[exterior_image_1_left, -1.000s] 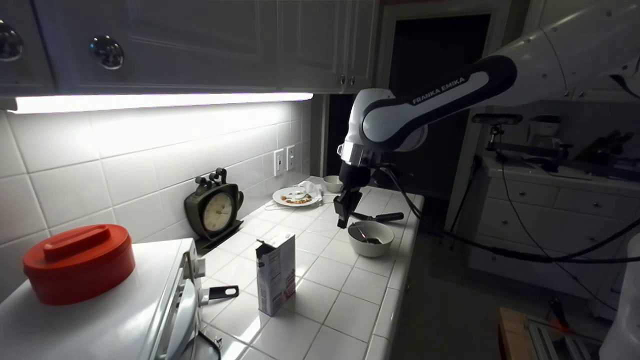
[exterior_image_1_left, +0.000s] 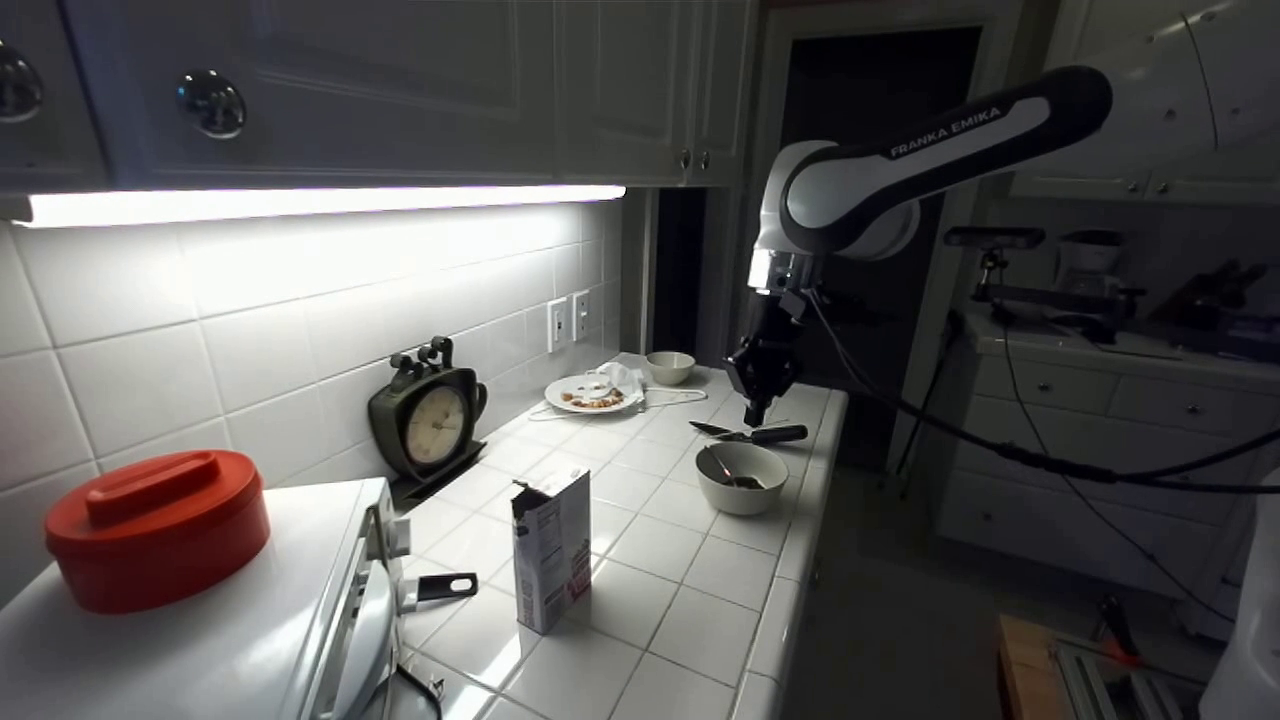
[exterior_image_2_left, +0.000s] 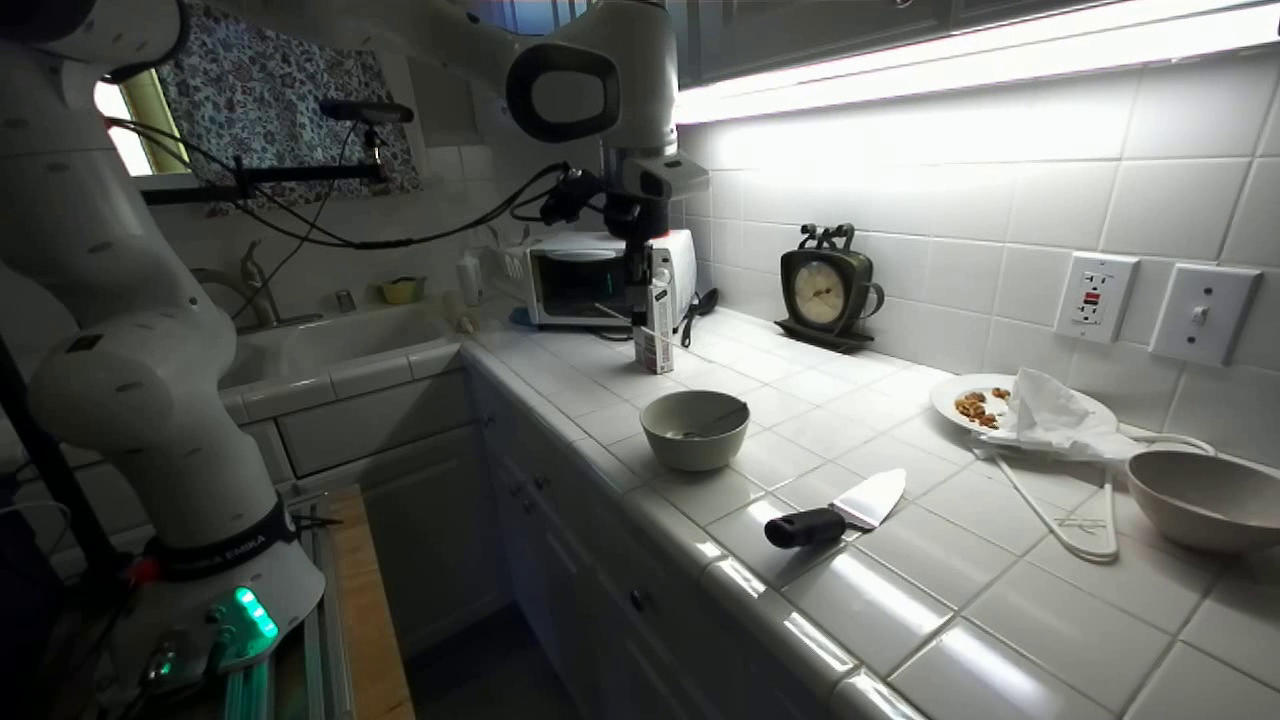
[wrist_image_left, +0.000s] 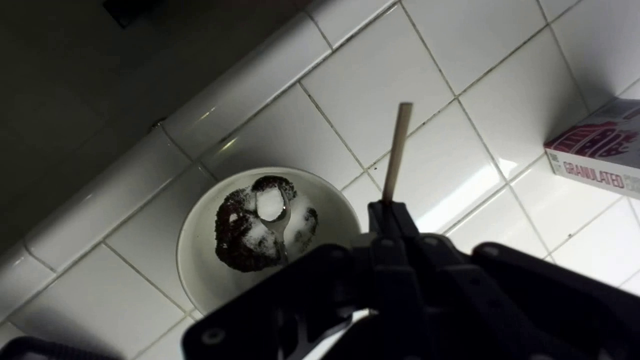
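Note:
My gripper is shut on a thin wooden stick (wrist_image_left: 397, 153), which juts out past the fingertips in the wrist view. In exterior view 2 the pale stick (exterior_image_2_left: 623, 319) crosses the gripper's lower end at a slant. Below and beside the fingers is a pale bowl (wrist_image_left: 190, 240), partly hidden by the gripper. It holds dark, crumbly stuff (wrist_image_left: 237, 240) with white grains over it, and a metal spoon (wrist_image_left: 279, 227) carrying more white grains. Exterior view 1 has the gripper (exterior_image_1_left: 753, 418) above the counter, just behind the bowl (exterior_image_1_left: 744, 497).
A granulated-sugar box (exterior_image_1_left: 553, 552) stands upright on the counter. Near the bowl lies a black-handled server (exterior_image_2_left: 836, 514). Farther off are a plate (exterior_image_2_left: 948, 402) with food and a second bowl (exterior_image_2_left: 1206, 510). The counter's front edge runs close to the first bowl.
The bowl and box have stayed put.

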